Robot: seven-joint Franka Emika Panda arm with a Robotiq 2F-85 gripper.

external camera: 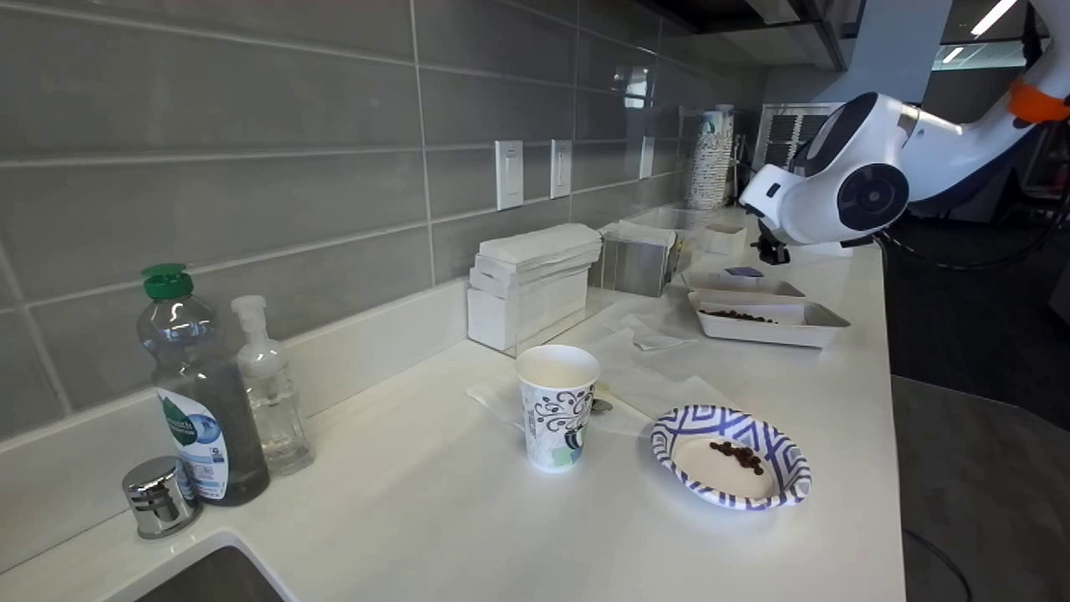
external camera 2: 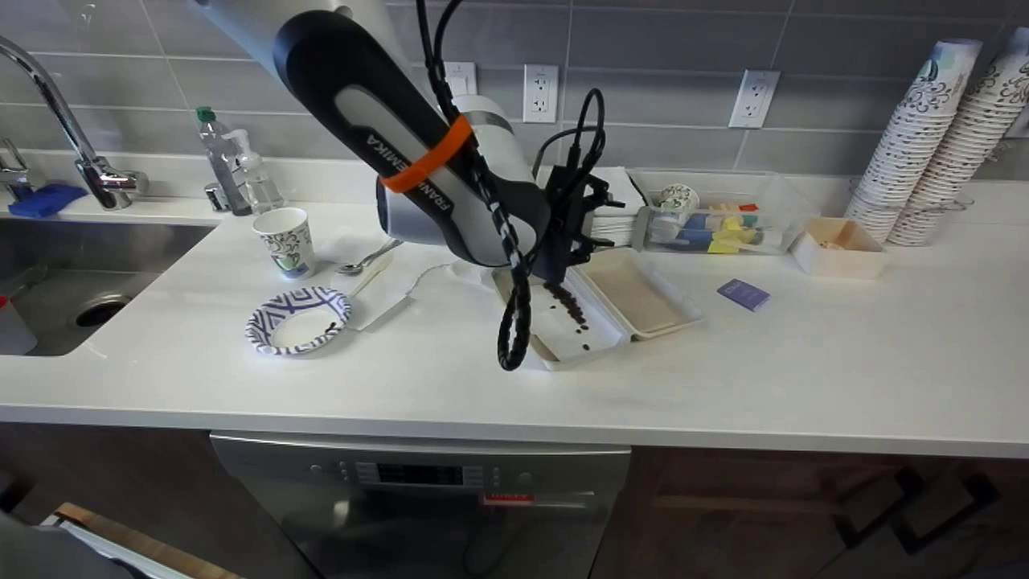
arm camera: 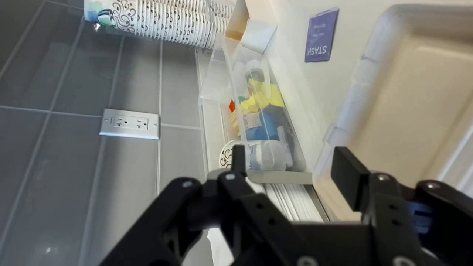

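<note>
My gripper stands open, its two black fingertips apart with nothing between them. It hangs above the trays in exterior view 1, tilted downward. One shallow white tray [external camera 2: 555, 333] rests flat on the counter with dark beans strewn in it. A second tray [external camera 2: 641, 289], empty and beige inside, lies right against it; in the wrist view a beige-floored tray [arm camera: 408, 102] fills the right side. A blue-patterned paper bowl [external camera: 692, 426] holds a few dark beans. Behind it stands a patterned paper cup [external camera: 557, 416].
Stacked paper cups [external camera 2: 912, 145], a small open box [external camera 2: 837, 249], a clear bin [external camera 2: 772, 212] and napkins [external camera: 532, 286] line the wall. A purple packet [arm camera: 320, 35] lies beyond the trays. A spoon lies near the cup. The counter's right side is mostly clear.
</note>
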